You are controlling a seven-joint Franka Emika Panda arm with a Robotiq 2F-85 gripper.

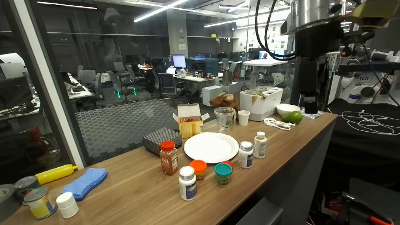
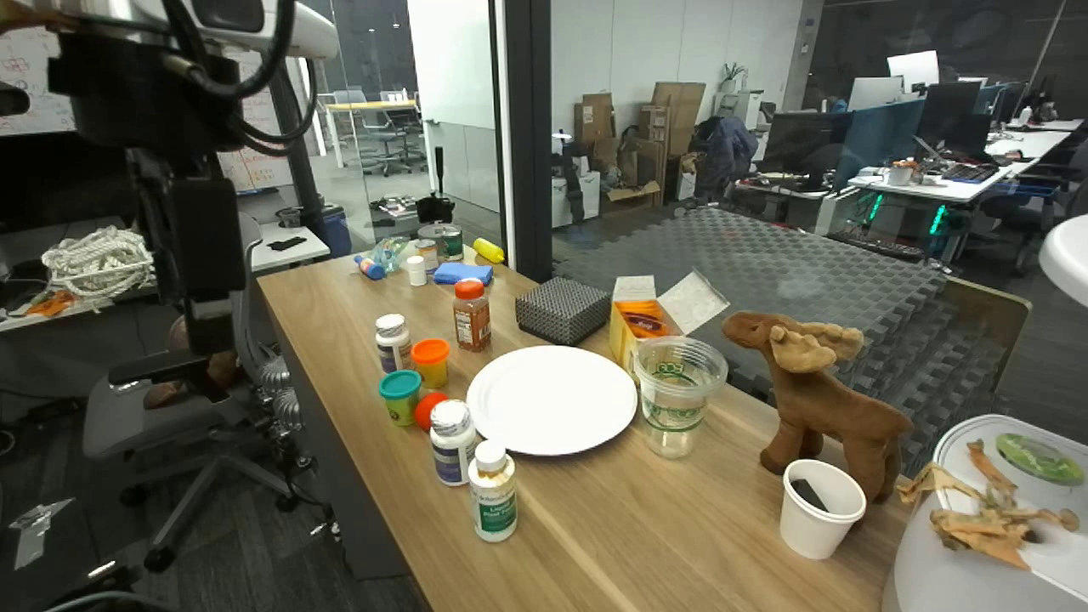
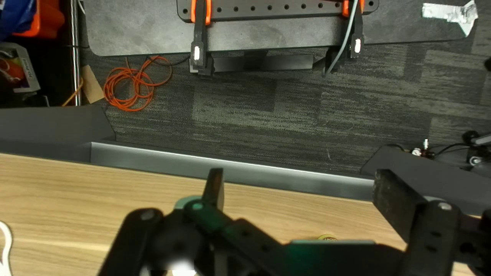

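Note:
My gripper is open, its two fingers (image 3: 214,188) wide apart with nothing between them in the wrist view. It hangs high, near the front edge of the wooden counter (image 3: 69,197), clear of everything on it. A white plate (image 1: 211,147) lies empty mid-counter. Around its near side stand a teal-lidded tub (image 1: 223,175), an orange-lidded tub (image 1: 198,170), several white pill bottles (image 1: 245,155) and a red-capped spice jar (image 2: 471,316). Something round and red (image 2: 431,411) is partly hidden behind the teal-lidded tub.
Behind the plate are a black mesh box (image 2: 563,310), an open yellow carton (image 1: 190,125), a clear cup (image 2: 677,398) and a toy moose (image 2: 816,398). A blue sponge (image 1: 85,183) and cans occupy one end; a white cable (image 1: 278,123) and green fruit (image 1: 292,117) the other.

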